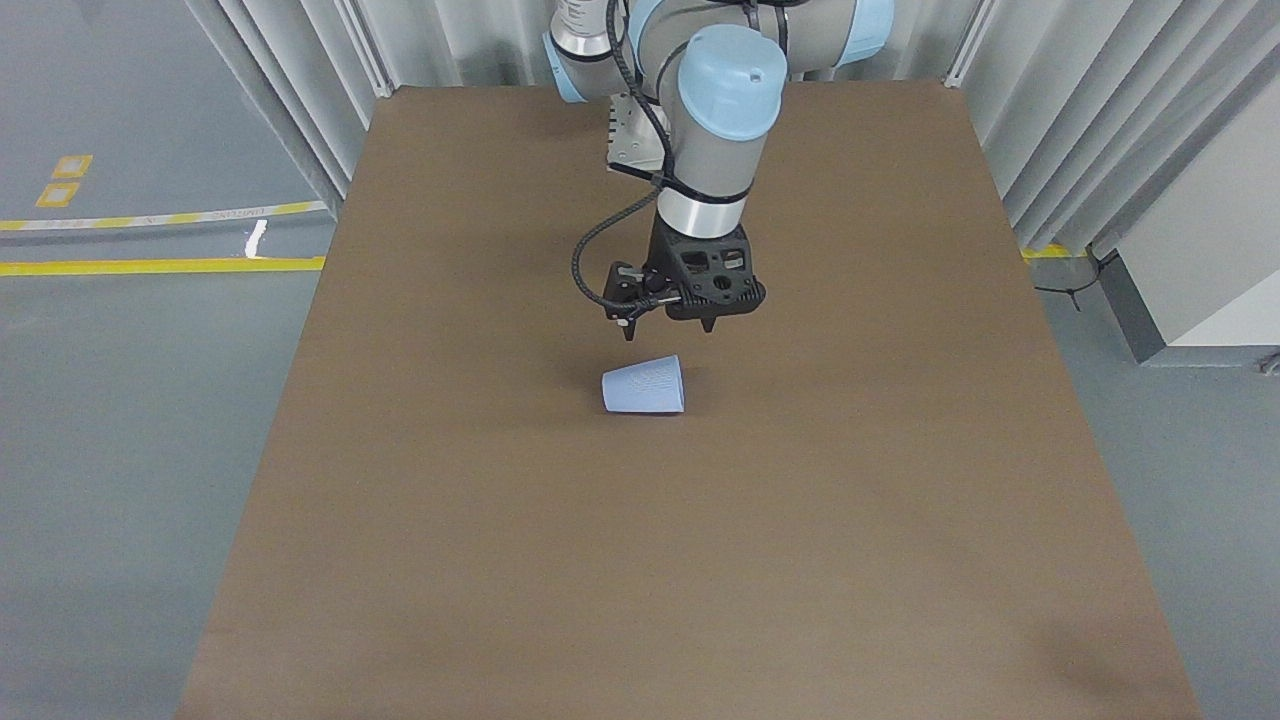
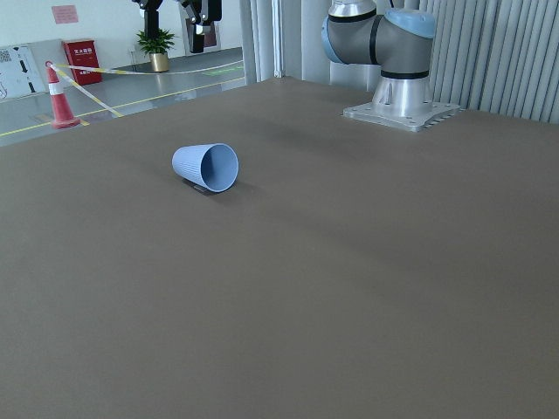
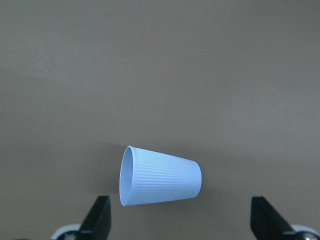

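A light blue ribbed cup (image 1: 643, 385) (image 2: 204, 166) (image 3: 160, 176) lies on its side on the brown table (image 1: 672, 552). My gripper (image 1: 668, 326) (image 2: 176, 28) hangs above it, a little behind it in the front view. Its two black fingers stand wide apart with nothing between them; in the wrist view the cup lies beyond them, between their lines but nearer the left finger's.
The table is otherwise bare, with free room all round the cup. The arm's base plate (image 2: 402, 116) stands at the back edge, with a pleated curtain (image 1: 1116, 120) behind and beside the table.
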